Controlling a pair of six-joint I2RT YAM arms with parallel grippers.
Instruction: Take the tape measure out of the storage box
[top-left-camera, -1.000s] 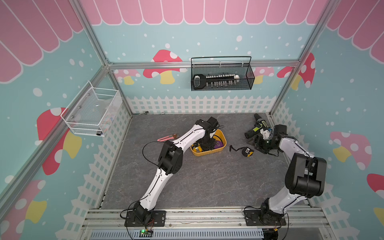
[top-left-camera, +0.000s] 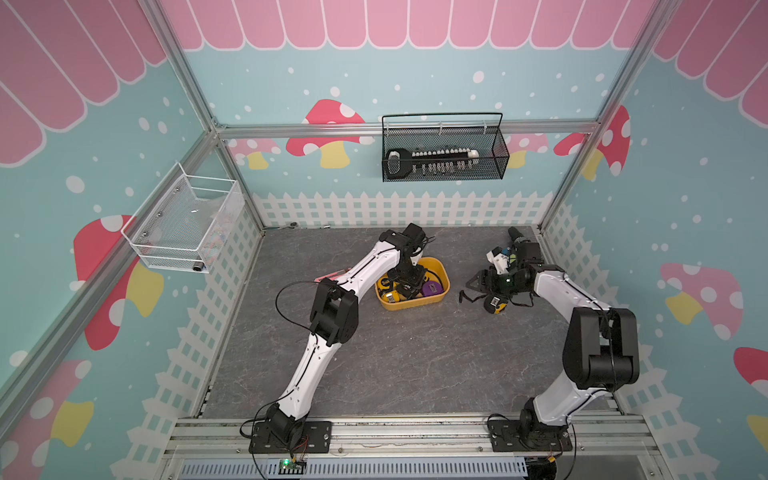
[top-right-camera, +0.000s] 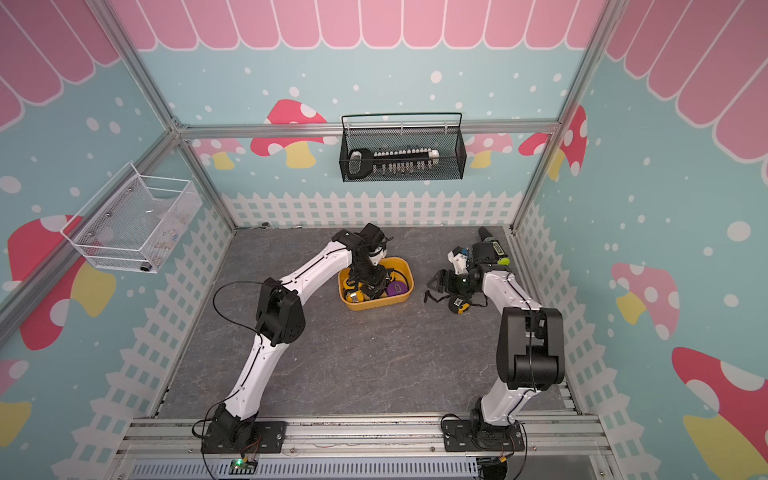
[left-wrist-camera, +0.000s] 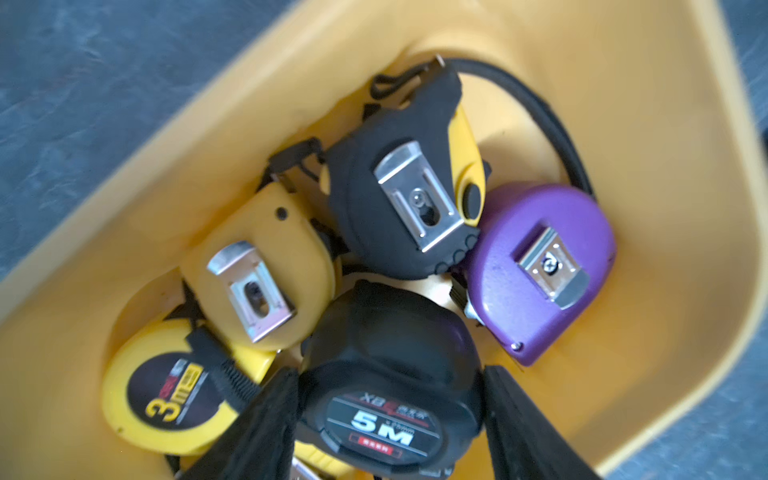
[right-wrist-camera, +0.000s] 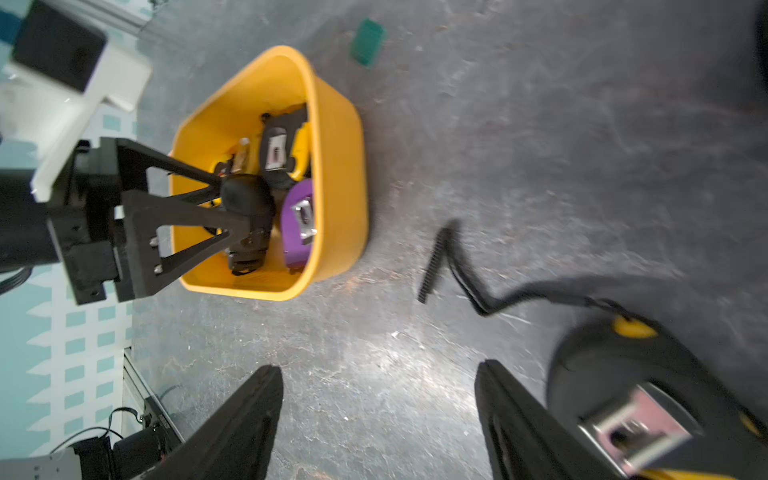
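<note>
In the left wrist view a black tape measure (left-wrist-camera: 384, 336) marked 5 M sits inside the yellow storage box (left-wrist-camera: 704, 368). My left gripper reaches into the box with one finger on either side of it; whether both press on it is unclear. Around it lie a purple tape measure (left-wrist-camera: 544, 256), a black-and-yellow one (left-wrist-camera: 400, 188), an ochre one (left-wrist-camera: 260, 268) and a yellow 3m one (left-wrist-camera: 164, 384). Another black-and-yellow tape measure (right-wrist-camera: 640, 384) with a strap lies on the table outside the box. Near it my right gripper stands open and empty.
A dark tool (top-left-camera: 517, 237) stands behind the right gripper. Something red (top-left-camera: 330, 274) lies left of the box, partly behind the left arm. A black wire basket (top-left-camera: 446, 156) hangs on the back wall. The table's front middle is clear.
My right gripper has moved left, now above the strapped tape measure's area and partly covering the dark tool.
</note>
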